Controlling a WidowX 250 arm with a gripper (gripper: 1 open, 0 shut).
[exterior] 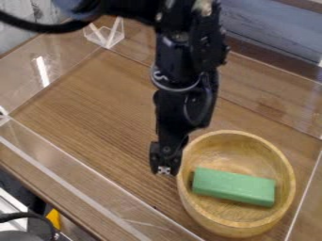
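Note:
A wooden bowl [233,218] sits at the lower right of the table, holding a green rectangular block [234,187]. My black arm comes down from the top centre, and its gripper [169,160] is low, just left of the bowl's upper-left rim, with its fingers pointing down near the tabletop. It is open, with nothing visible between the fingers.
The bare wooden table [78,113] is clear to the left. A clear plastic object [104,31] stands at the back left. A wall runs along the back right. Cables and a yellow item lie off the table at lower left.

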